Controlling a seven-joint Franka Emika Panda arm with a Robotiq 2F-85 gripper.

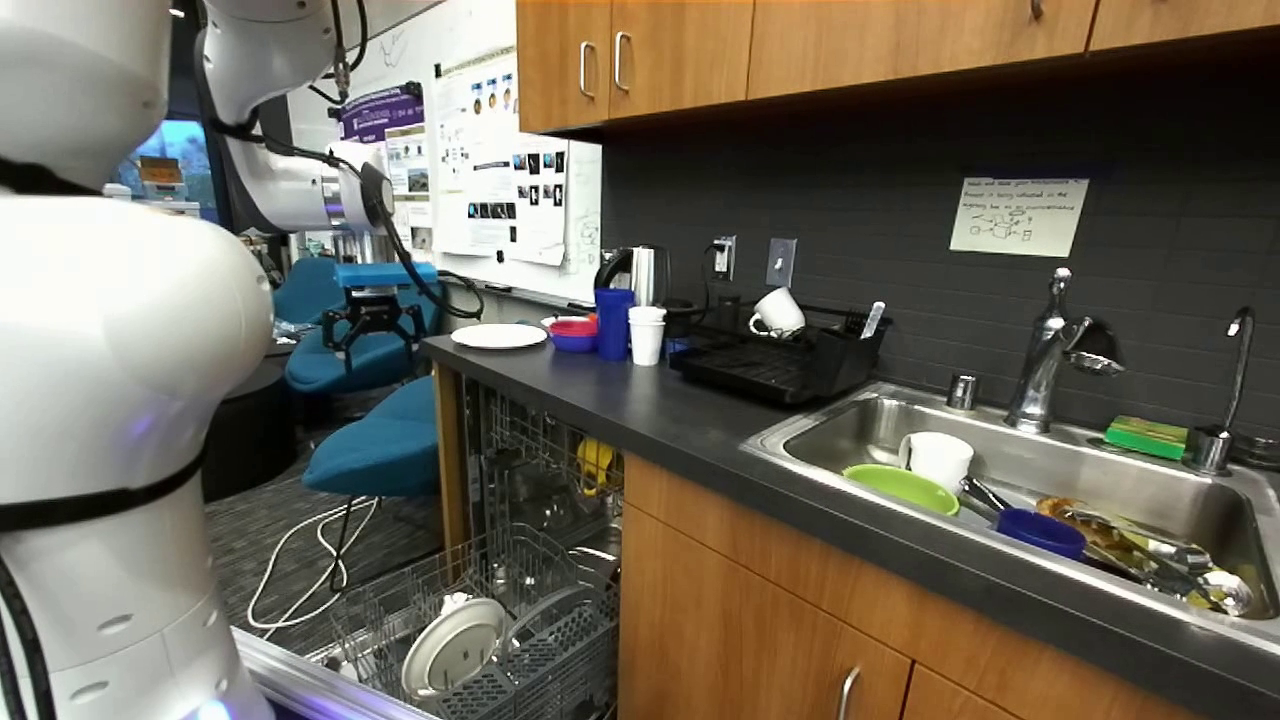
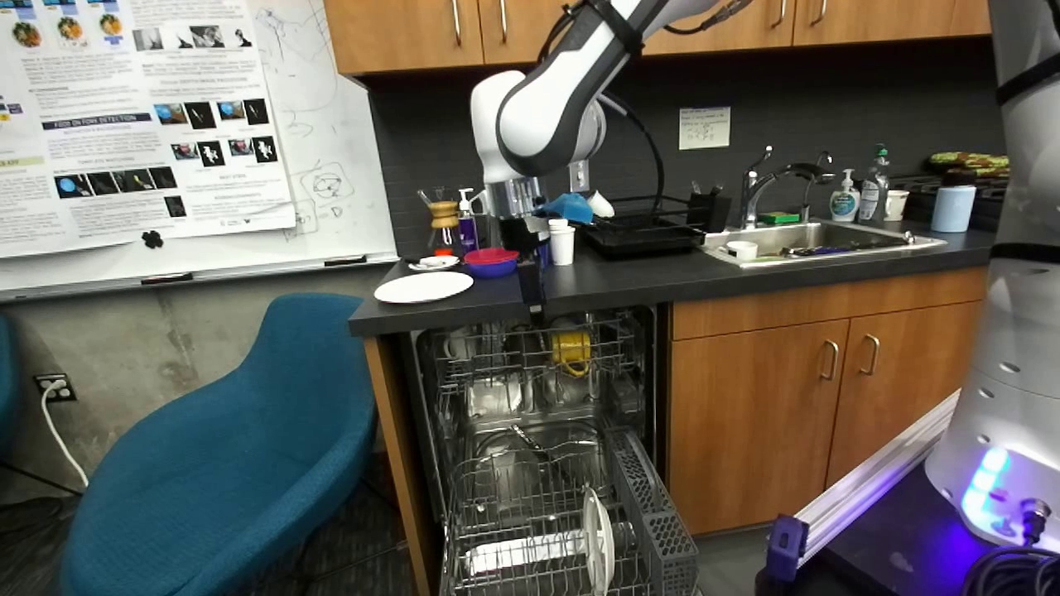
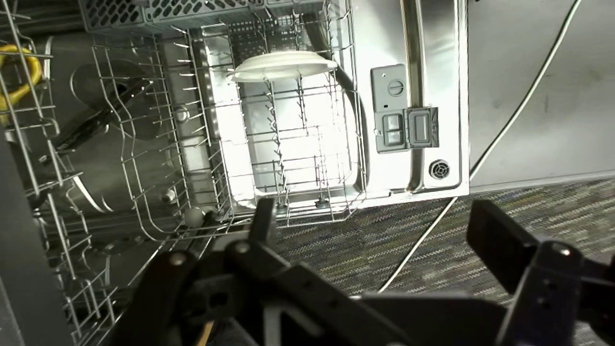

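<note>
My gripper [image 1: 368, 350] hangs in the air above the opened dishwasher, left of the counter's end in exterior view 1. In the wrist view its black fingers [image 3: 500, 245] stand wide apart, open, with only carpet and a cable seen beyond the gap. A white plate stands on edge in the lower dishwasher rack [image 3: 276, 138]. A yellow mug [image 2: 571, 351] is in the upper rack. On the counter's end lies a white plate [image 1: 498, 336], beside a red and blue bowl stack [image 1: 573, 334].
White cups [image 1: 645, 336] and a blue tumbler [image 1: 613, 323] stand behind the bowls. Farther right are a black dish rack [image 1: 768, 364] and the sink [image 1: 828, 450] with dishes. The open dishwasher door [image 3: 438, 69] juts out below; a teal chair [image 2: 238, 447] flanks the counter.
</note>
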